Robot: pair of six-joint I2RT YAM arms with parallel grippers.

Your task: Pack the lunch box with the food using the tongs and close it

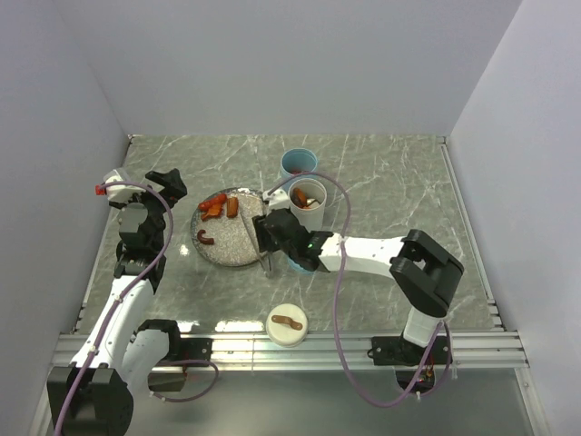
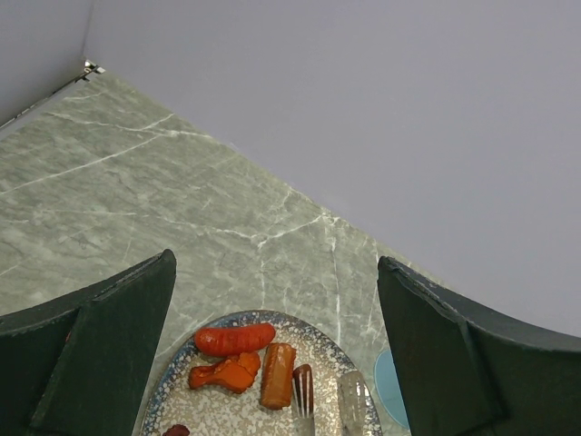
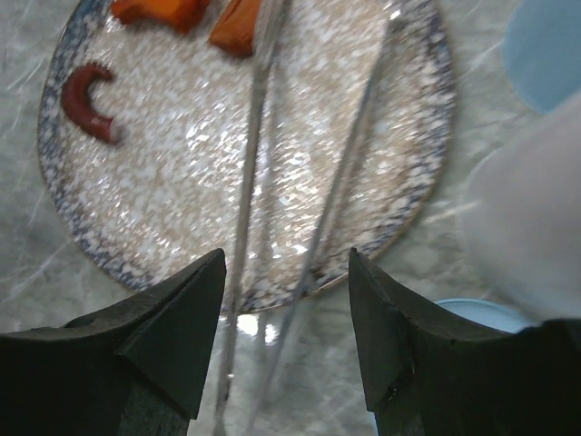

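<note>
A round speckled plate (image 1: 227, 250) lies left of centre on the table. It carries a red sausage (image 2: 234, 340), an orange drumstick-like piece (image 2: 229, 372), a brown roll (image 2: 278, 375) and a curved dark-red piece (image 3: 83, 102). Across its right side lie a fork (image 3: 245, 195) and a knife (image 3: 329, 207) side by side, their near ends past the front rim; the knife looks blurred. My right gripper is open above them, both handles showing between its fingers and touching neither visibly. Left of the plate, my left gripper hangs open and empty.
A white cup (image 1: 310, 218) with brown and pale contents stands right of the plate, close beside the right gripper; a blue cup (image 1: 298, 158) is behind it. A blue lid (image 1: 299, 266) is mostly hidden under the right arm. A white lid (image 1: 287, 334) lies in front. The table's right side is clear.
</note>
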